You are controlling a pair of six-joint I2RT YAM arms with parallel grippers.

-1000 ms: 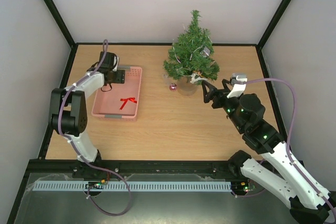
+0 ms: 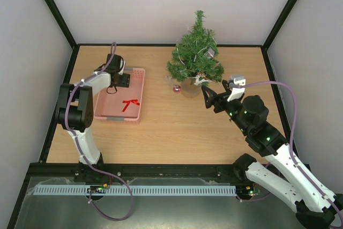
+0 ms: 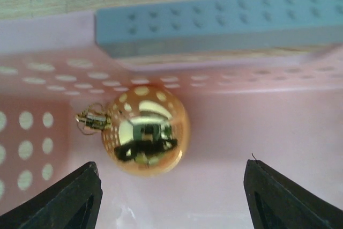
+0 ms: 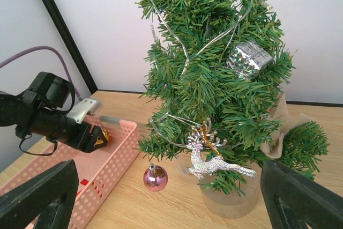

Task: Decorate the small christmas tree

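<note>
The small green tree (image 2: 197, 52) stands upright at the back of the table. A silver reindeer (image 4: 210, 160), a pink ball (image 4: 155, 178) and a silver box (image 4: 249, 59) hang on it, all clear in the right wrist view. In the left wrist view a gold ball (image 3: 147, 130) lies in a corner of the pink basket (image 2: 141, 71). My left gripper is over that corner, its fingers apart on either side with nothing between them; the ball sits just beyond the tips. Facing the tree from the front right, my right gripper stands open and empty.
A red bow (image 2: 130, 104) lies on the basket floor. The basket's perforated walls and grey handle (image 3: 214, 22) rise close around the gold ball. The front middle of the table is bare.
My left gripper has shifted slightly right and toward the front inside the basket. The right arm has moved a little left. Tree and bow are unmoved.
</note>
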